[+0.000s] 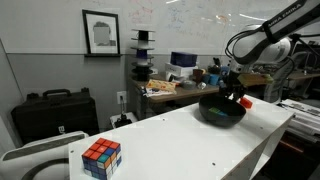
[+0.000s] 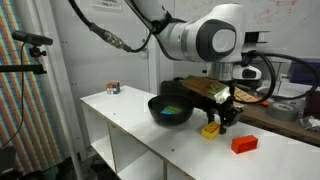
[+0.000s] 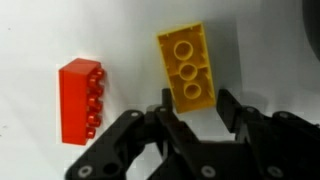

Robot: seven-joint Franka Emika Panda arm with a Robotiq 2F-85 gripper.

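In the wrist view a yellow toy brick (image 3: 187, 65) lies with its hollow side, showing round tubes, toward the camera. The fingertips of my gripper stand on either side of its near end, part open, with narrow gaps apparently left beside it. To its left is a separate red brick (image 3: 75, 102), studs facing the yellow one. Exterior view 2 shows the yellow brick (image 2: 210, 131) under the gripper (image 2: 216, 121) and the red brick (image 2: 244, 144) nearby. A black bowl (image 2: 160, 103) beside them holds green and blue pieces; exterior view 1 shows the bowl (image 1: 222, 117) too.
A Rubik's cube (image 1: 102, 158) sits at the far end of the white table (image 1: 165, 145), with much bare surface between it and the bowl. Behind, a wooden bench (image 1: 175, 95) carries boxes and tools. The bowl's rim is close to the arm.
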